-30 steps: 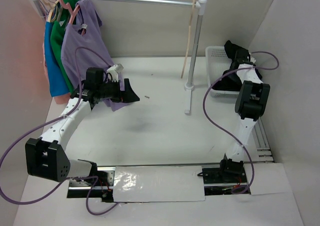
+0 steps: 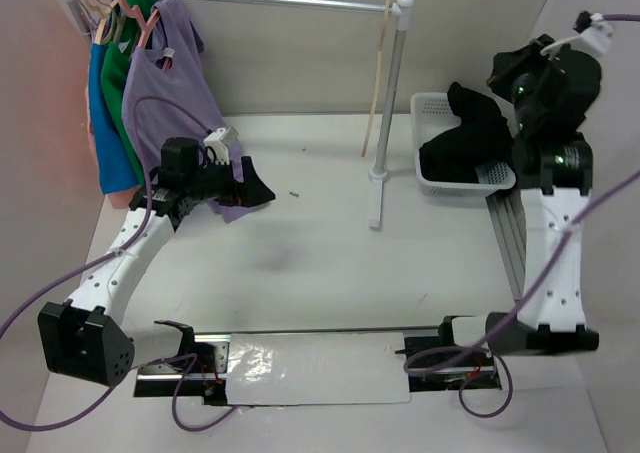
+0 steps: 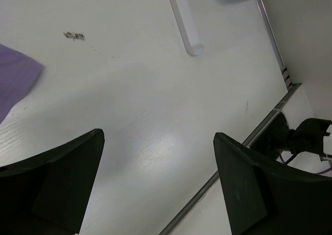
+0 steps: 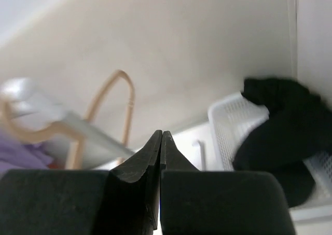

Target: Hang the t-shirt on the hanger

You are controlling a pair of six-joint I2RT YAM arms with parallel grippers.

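Observation:
A dark T-shirt [image 2: 465, 148] lies crumpled in the white basket [image 2: 433, 113] at the back right, also seen in the right wrist view [image 4: 275, 136]. A bare wooden hanger [image 2: 377, 73] hangs at the right end of the rail [image 2: 260, 0]. My right gripper [image 2: 515, 68], blurred in the top view, is raised above the basket; in the right wrist view it is shut, nothing visible between its fingers, facing the hanger and basket. My left gripper [image 2: 250, 183] stands open and empty over the table, beside the hanging purple shirt [image 2: 175, 83].
Blue [image 2: 110, 143], green and other garments hang at the rail's left end. The rail's upright [image 2: 390, 103] and foot stand left of the basket. The middle of the table [image 2: 300, 263] is clear.
My right gripper closed at the dark T-shirt in the white basket but caught none of it. My right arm has risen sharply out of the basket toward the camera, uncovering the dark T-shirt. The left arm has shifted very slightly.

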